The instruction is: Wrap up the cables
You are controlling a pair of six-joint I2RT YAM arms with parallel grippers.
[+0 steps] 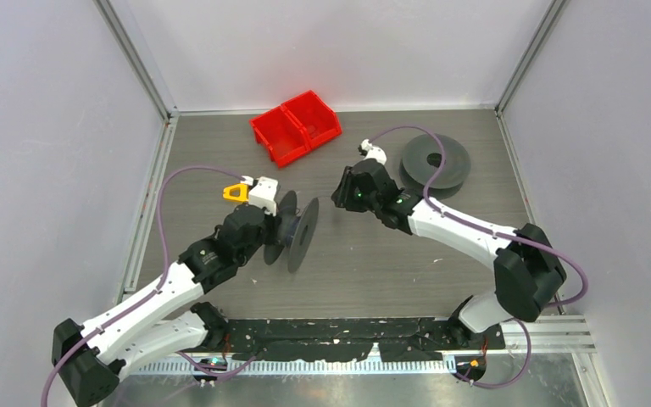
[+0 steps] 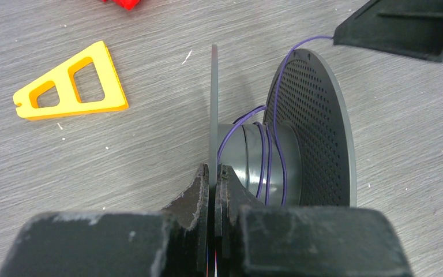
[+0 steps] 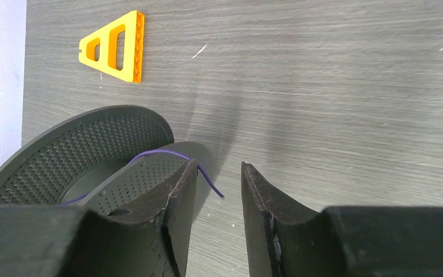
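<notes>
A dark cable spool (image 1: 302,233) stands on its side at centre left. My left gripper is shut on its near flange, seen edge-on in the left wrist view. Purple cable (image 2: 282,167) lies in several turns round the hub and runs over the far flange (image 2: 317,127). In the right wrist view its loose end (image 3: 210,183) sticks out beyond the flange. My right gripper stands part open to the right of the spool, with the cable's end seen between its fingertips, apparently not gripped.
A yellow triangular piece (image 1: 233,192) lies behind the spool. A red divided bin (image 1: 280,136) is at the back, another grey spool (image 1: 449,174) at the back right. The floor right of the standing spool is clear.
</notes>
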